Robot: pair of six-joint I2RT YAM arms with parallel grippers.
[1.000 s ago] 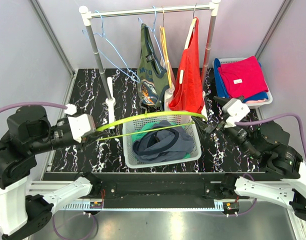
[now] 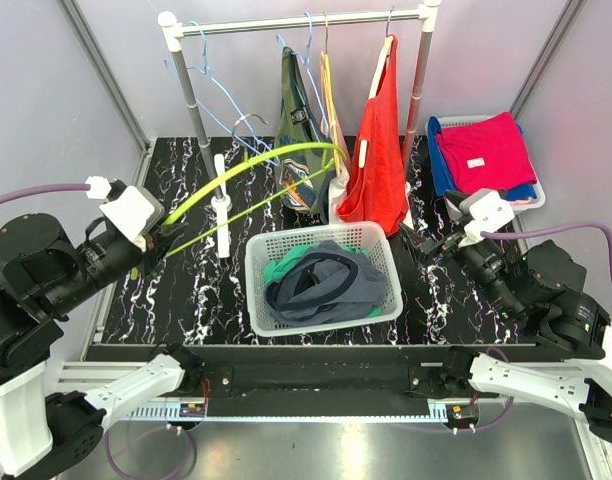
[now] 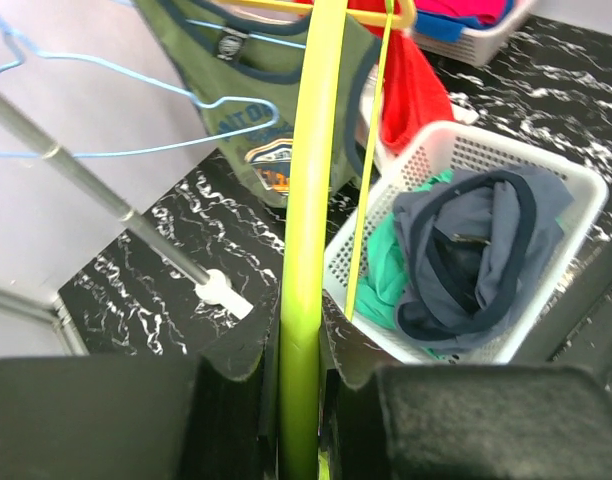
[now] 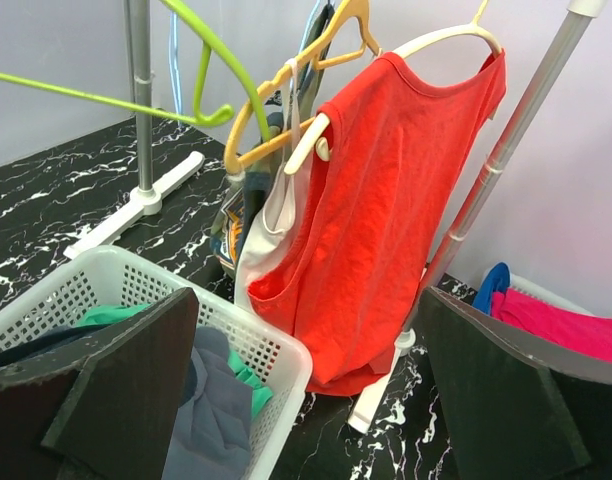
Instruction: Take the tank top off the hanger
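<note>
My left gripper (image 2: 158,243) is shut on a lime-green hanger (image 3: 308,200), which carries no garment and arches up toward the rack. A green tank top (image 2: 301,130) with navy trim hangs on the rack. Beside it a pale garment (image 4: 278,230) hangs with a yellow hanger (image 4: 248,130), and a red tank top (image 2: 376,160) hangs on a white hanger at the rack's right. My right gripper (image 2: 429,243) stands open below and right of the red top, nothing between its fingers.
A white basket (image 2: 254,285) of dark and teal clothes sits in the middle. Another basket (image 2: 529,200) with pink and blue cloth is at back right. A light blue hanger hangs empty on the rack. The marble surface (image 2: 156,320) is clear at front left.
My left gripper has moved up and back with the green hanger, whose far end rose from above the middle basket to among the hanging items. The right arm moved slightly.
</note>
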